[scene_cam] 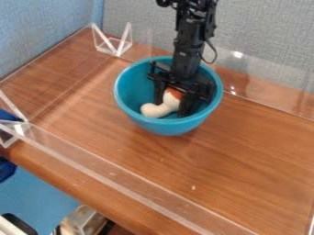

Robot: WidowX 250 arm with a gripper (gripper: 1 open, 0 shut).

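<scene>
A light blue bowl (135,87) stands on the wooden table near the back. Inside it lies a cream, mushroom-like toy (157,108) with an orange-red top. My black gripper (177,94) reaches down from above into the bowl and is shut on the toy's coloured end. The fingers stand out against the toy and the bowl's blue interior.
Clear plastic edging runs along the table's sides, with white brackets (112,41) at the back left. Blue fabric (7,121) shows at the left edge. The table (233,174) is bare in front and to the right.
</scene>
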